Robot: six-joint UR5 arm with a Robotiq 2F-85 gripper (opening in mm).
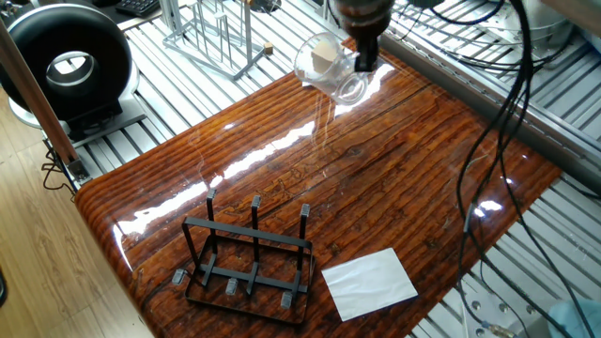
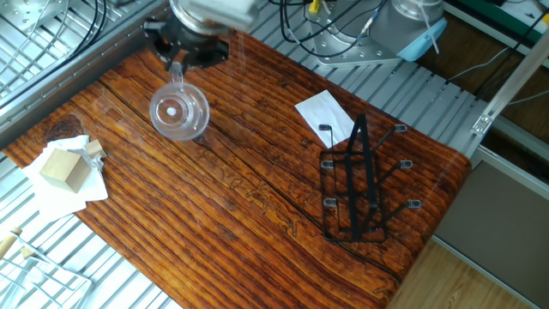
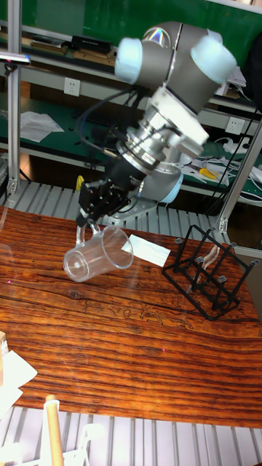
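A clear glass mug (image 1: pixel 328 78) hangs tilted in the air above the far part of the wooden table. My gripper (image 3: pixel 90 217) is shut on the mug's handle, with the mug's body (image 3: pixel 99 255) below the fingers. In the second exterior view the mug (image 2: pixel 179 112) shows its round outline, the handle pointing up to the gripper (image 2: pixel 180 64). A black wire cup rack (image 1: pixel 252 276) stands empty of mugs at the near end of the table.
A white sheet (image 1: pixel 370 284) lies flat beside the rack. Wooden blocks (image 2: pixel 66 170) rest on white paper at the table's edge. Dark cables (image 1: pixel 508 122) hang over one side. Bare wood (image 2: pixel 232 197) stretches between mug and rack.
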